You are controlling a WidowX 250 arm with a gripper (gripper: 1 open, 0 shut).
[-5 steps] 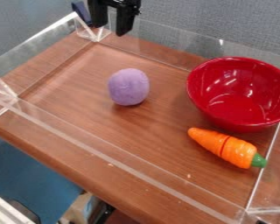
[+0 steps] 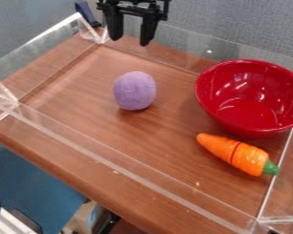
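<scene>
My black gripper (image 2: 131, 27) hangs at the top edge of the view, above the back of the clear-walled tray, its two fingers apart with nothing visible between them. A purple round object (image 2: 135, 90) sits on the wooden floor of the tray, left of centre. A red bowl (image 2: 248, 96) stands at the right, and an orange toy carrot (image 2: 233, 154) with a green top lies in front of it.
Clear plastic walls (image 2: 45, 41) border the wooden surface (image 2: 88, 137) on its sides. The floor left of and in front of the purple object is free.
The gripper has moved to the right along the back of the tray, and its fingers look farther apart. The objects on the wood have stayed in place.
</scene>
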